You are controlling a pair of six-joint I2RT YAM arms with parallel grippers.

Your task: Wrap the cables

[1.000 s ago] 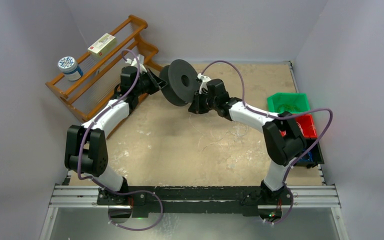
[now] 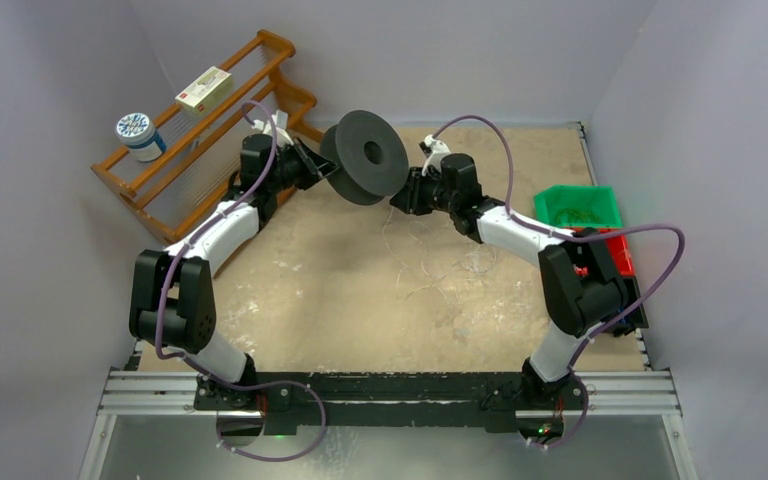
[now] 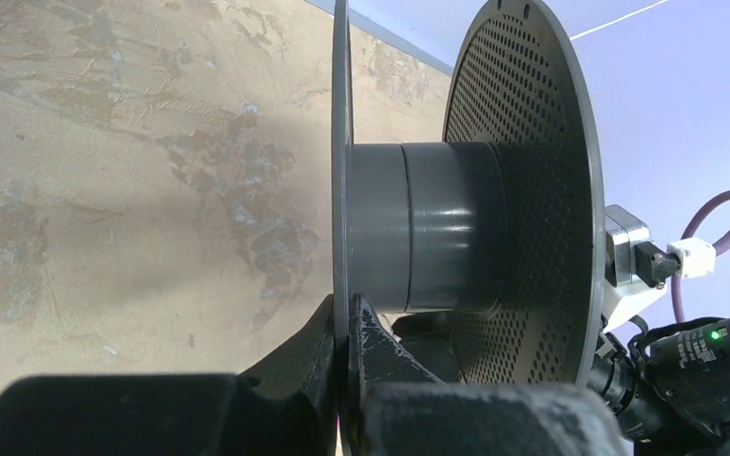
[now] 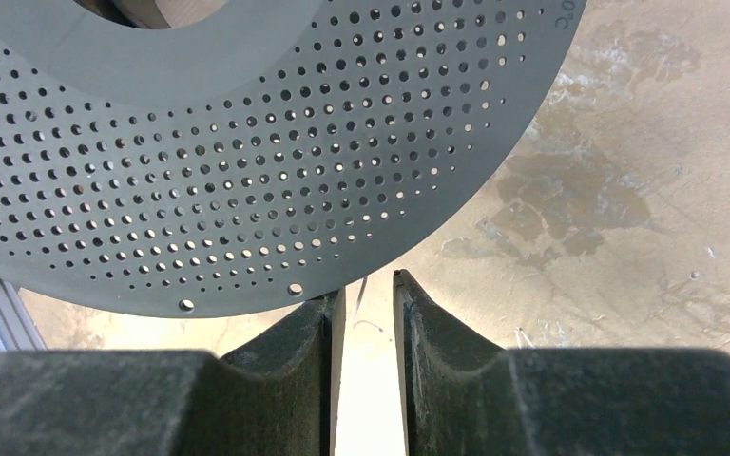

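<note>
A large dark grey spool (image 2: 372,155) with perforated flanges is held up off the table. My left gripper is shut on the thin rim of its near flange (image 3: 341,114); the spool's drum (image 3: 428,223) looks bare from this side. At the other flange (image 4: 276,190), just below its edge, my right gripper stands open. A thin pale cable strand (image 4: 360,298) shows in the gap between its fingertips, not gripped. In the top view the pale cable (image 2: 400,265) trails faintly over the table below the right gripper.
A wooden rack (image 2: 250,95) with a box (image 2: 204,91) and a white-blue jar (image 2: 140,137) stands at the back left. Green (image 2: 580,207) and red (image 2: 619,254) bins sit at the right edge. Mid-table is free apart from the cable.
The right gripper has shifted to the right and slightly toward the back. The spool has swung a little in the same direction, while the left arm has barely moved.
</note>
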